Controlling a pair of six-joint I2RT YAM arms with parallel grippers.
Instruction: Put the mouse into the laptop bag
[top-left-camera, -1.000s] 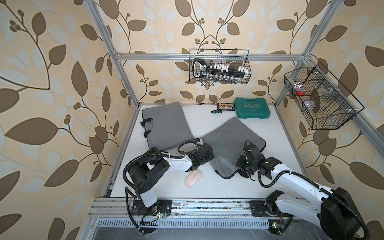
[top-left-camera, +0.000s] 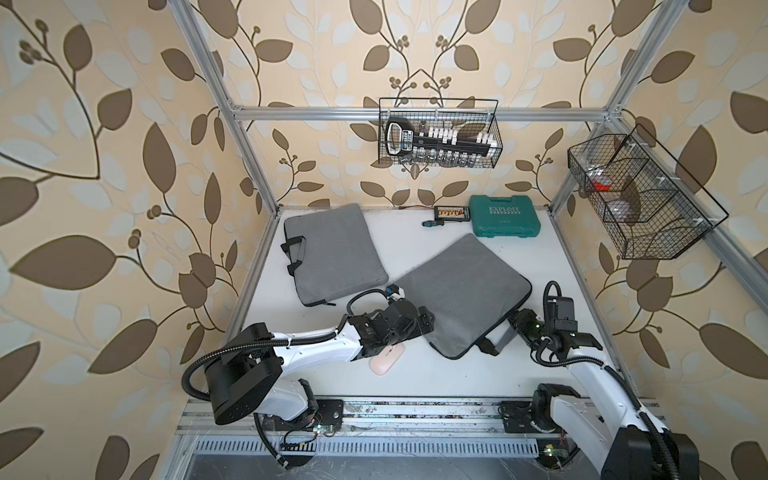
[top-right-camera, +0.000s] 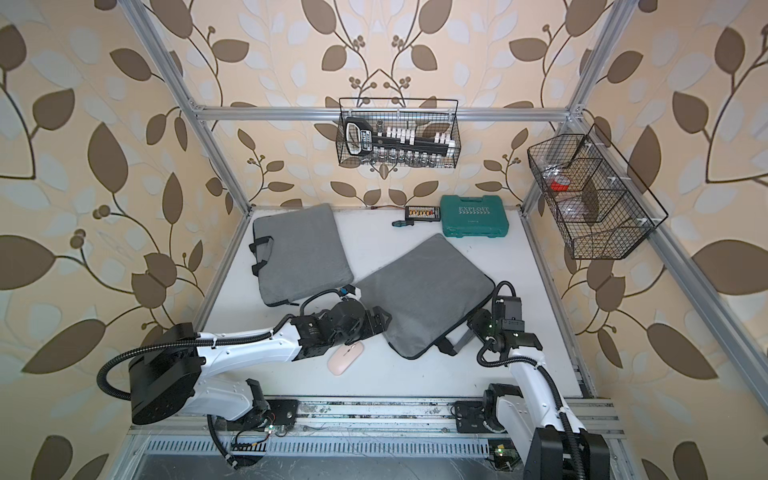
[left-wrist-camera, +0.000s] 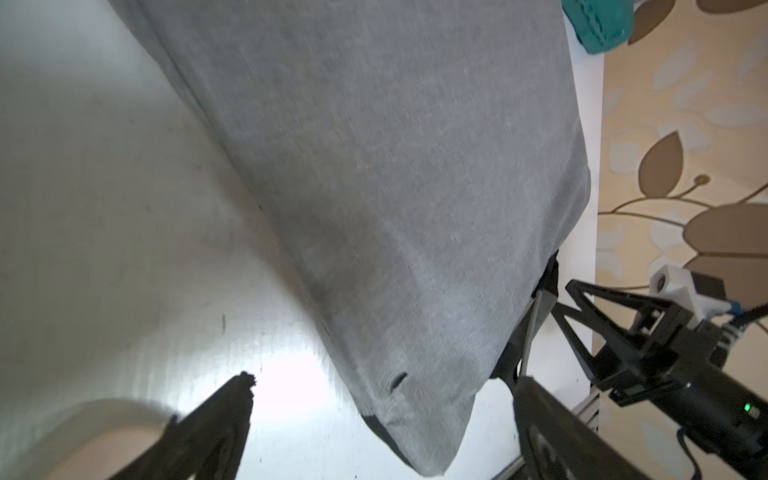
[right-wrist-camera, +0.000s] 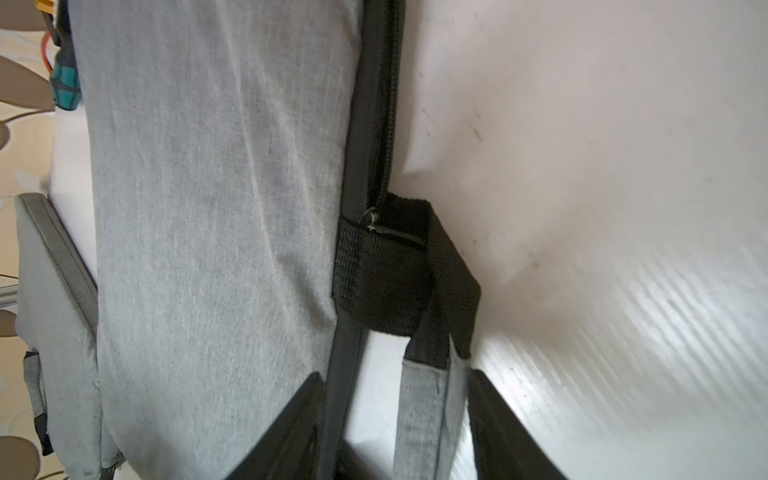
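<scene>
The grey laptop bag lies flat in the middle-right of the table, its zip edge and strap toward the right. My left gripper is open over the bag's near-left part, nothing held. The pink mouse lies on the table just below it, only partly visible in the left wrist view. My right gripper is at the bag's right edge, its fingers apart on either side of the strap; whether they touch it cannot be told.
A second grey bag lies back left. A green case and a small bit set stand at the back. Wire baskets hang on the frame. Bare table shows at the front.
My right gripper has moved right from over the bag's near part to beside its strap. My left gripper has shifted slightly toward the front. The bag and mouse look unmoved.
</scene>
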